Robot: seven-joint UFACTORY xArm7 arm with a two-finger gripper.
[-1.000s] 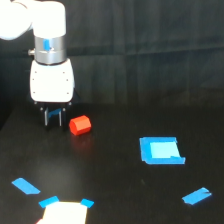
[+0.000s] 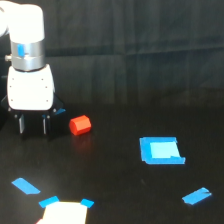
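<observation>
A small orange-red block (image 2: 80, 125) lies on the dark table, left of the middle. My white gripper (image 2: 33, 126) hangs pointing down at the left, apart from the block on its left side. Its dark fingers stand apart, and nothing shows between them. To the right on the table, blue tape (image 2: 147, 151) frames a pale square (image 2: 164, 150).
Short strips of blue tape lie at the front left (image 2: 26, 186) and front right (image 2: 197, 196). A pale object (image 2: 64, 213) sits at the bottom edge, with blue tape beside it. Dark curtain hangs behind. The table's middle is clear.
My gripper has moved left, away from the block, and sits slightly lower in view. The block and the taped square have not moved.
</observation>
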